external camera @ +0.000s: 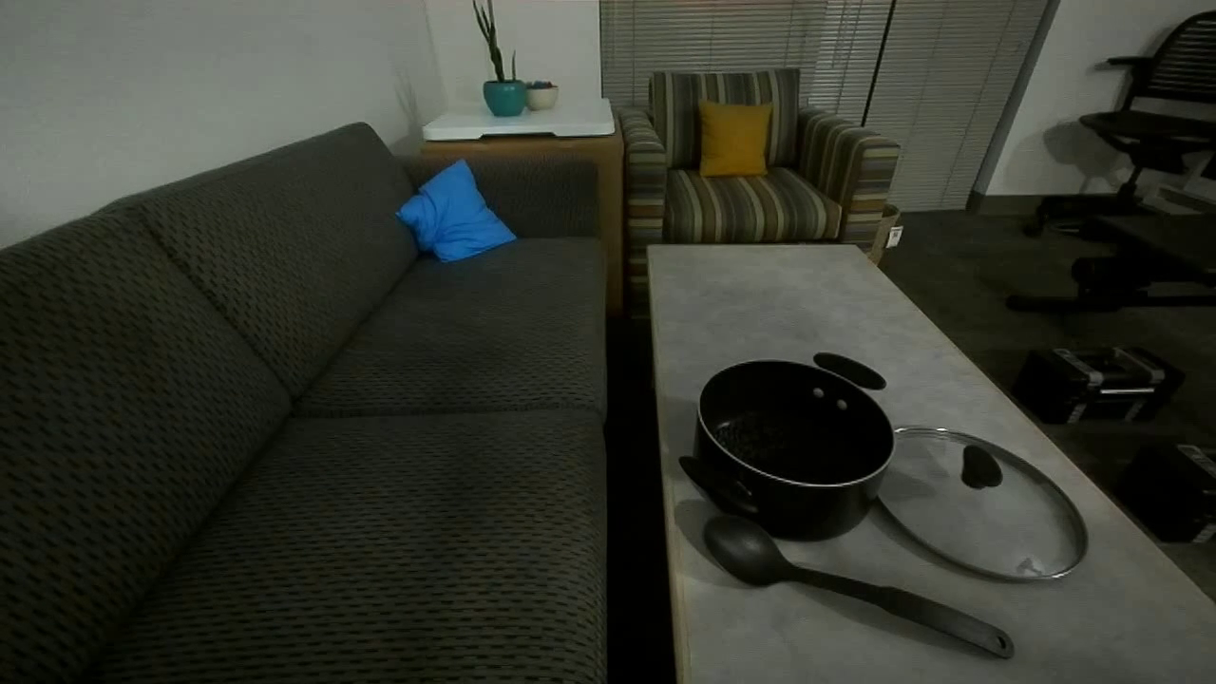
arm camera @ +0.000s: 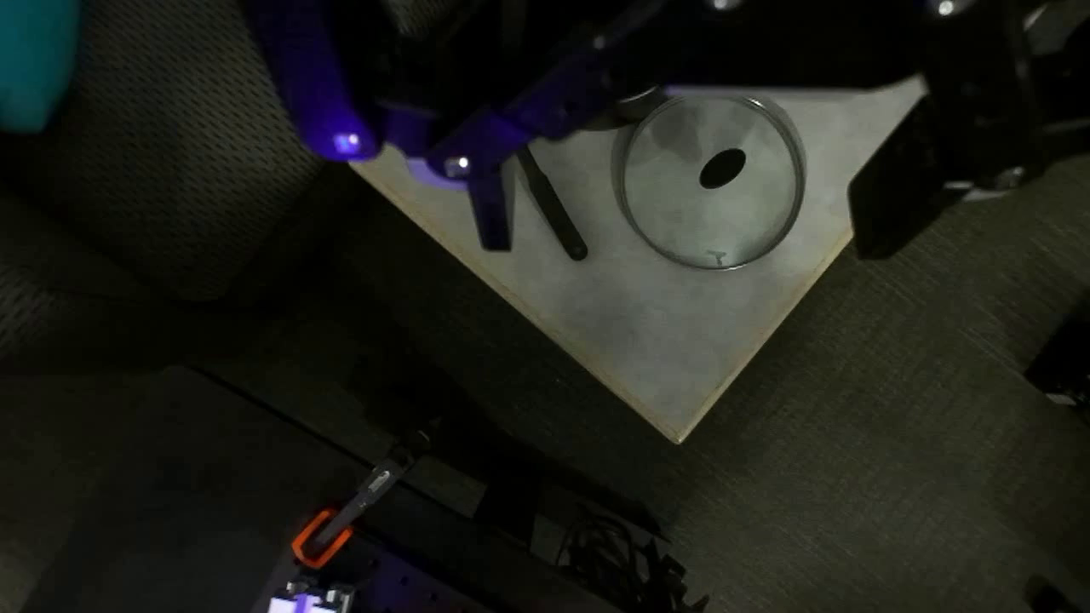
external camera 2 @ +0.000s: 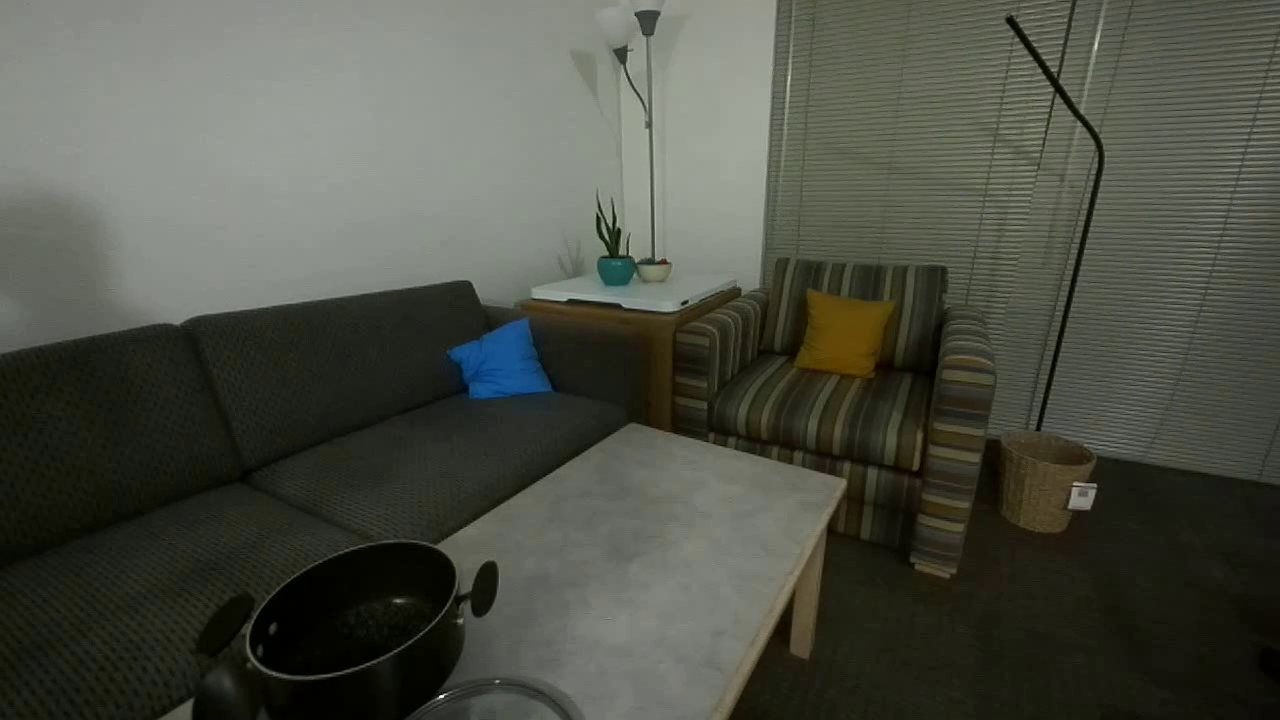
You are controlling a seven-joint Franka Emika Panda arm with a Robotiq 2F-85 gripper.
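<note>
A black two-handled pot (external camera: 787,502) stands uncovered on the grey table (external camera: 752,291), dark inside. To its right lies a glass lid (external camera: 980,519) with a metal rim and a dark knob (external camera: 980,466). In front of the pot, a black spoon (external camera: 875,593) rests flat with its handle pointing right. Only the wrist view shows my gripper. It is open, its fingers wide apart and nothing held between them. Below the gap the lid (arm camera: 674,204) shows on the table, with the spoon's handle (arm camera: 552,204) near the left finger. The pot is mostly hidden there by the gripper.
A dark sofa (external camera: 456,490) runs along the table's left side, with a blue pillow (external camera: 456,215) at its far end. A striped armchair (external camera 2: 840,414) stands past the far end. The table's far half is bare. Dark cases (external camera: 1094,386) sit on the floor at right.
</note>
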